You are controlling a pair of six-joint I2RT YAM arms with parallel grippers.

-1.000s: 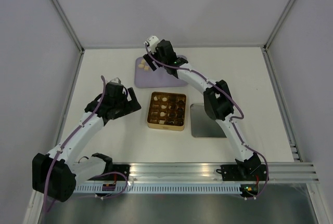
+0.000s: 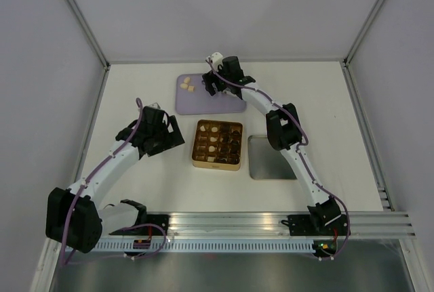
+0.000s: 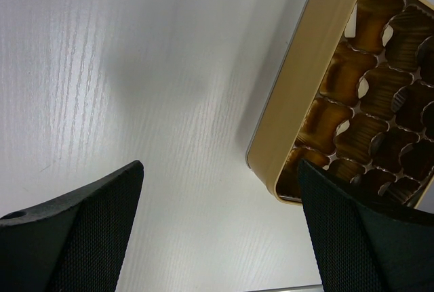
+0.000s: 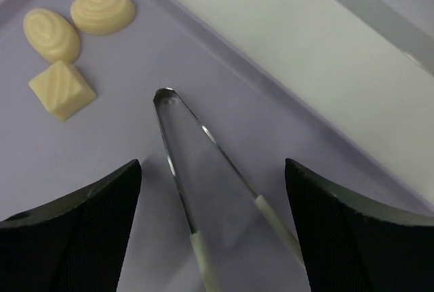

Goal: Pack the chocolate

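Note:
A chocolate box (image 2: 216,163) with a gridded insert, holding some pale pieces in the top view, stands mid-table. Its side (image 3: 295,75) fills the right of the left wrist view. On a lilac tray (image 2: 203,107) lie a pale cube (image 4: 62,90), two swirled oval pieces (image 4: 102,11) and metal tongs (image 4: 178,170) with pale grips. My right gripper is open over the tongs, with nothing held. My left gripper is open above bare table, left of the box.
A grey metal tray (image 2: 271,171) sits right of the box, partly under the right arm. The far right of the table and the area left of the box are clear apart from the left arm.
My right gripper is further right along the lilac tray from near the pale pieces, and slightly further down in the top view. The left arm has shifted slightly.

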